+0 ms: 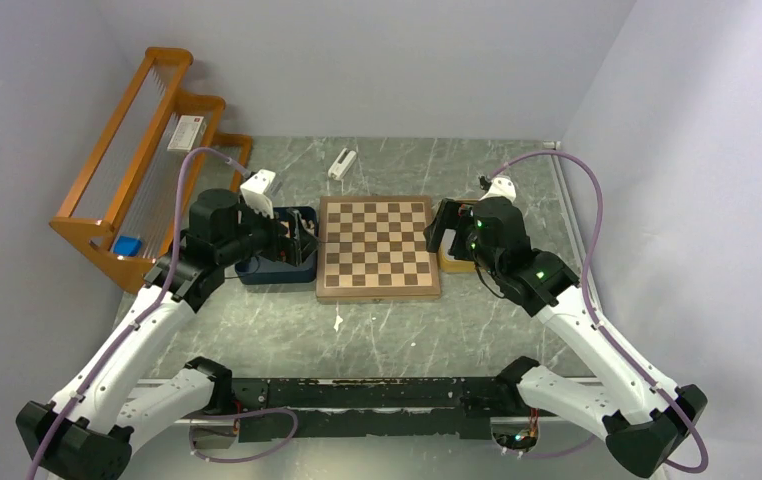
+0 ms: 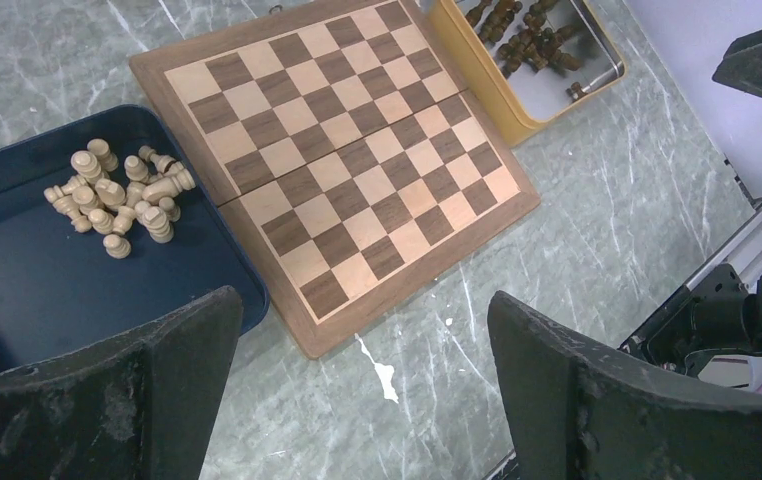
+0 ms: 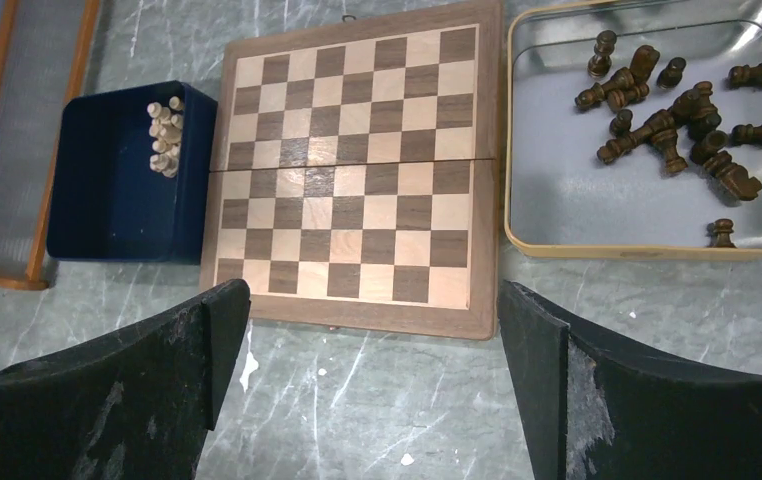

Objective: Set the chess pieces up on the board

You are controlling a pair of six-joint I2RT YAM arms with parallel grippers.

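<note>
An empty chessboard (image 1: 377, 294) with a wooden border lies flat in the middle of the table. Left of it is a dark blue bin (image 2: 37, 310) with light pieces (image 2: 117, 200) heaped toward the board side. On the right a yellow-rimmed tray (image 3: 637, 252) holds dark pieces (image 3: 672, 125), most of them lying down. My left gripper is open above the table near the blue bin, nothing between its fingers. Opposite it, by the yellow tray, hovers my right gripper, also open and empty. In the top view the arms partly cover both containers.
A wooden rack (image 1: 142, 150) stands at the left, with a small box (image 1: 187, 133) and a blue item (image 1: 127, 245) on it. Behind the board lies a white device (image 1: 342, 163). The grey marble table (image 1: 407, 340) is clear in front of the board.
</note>
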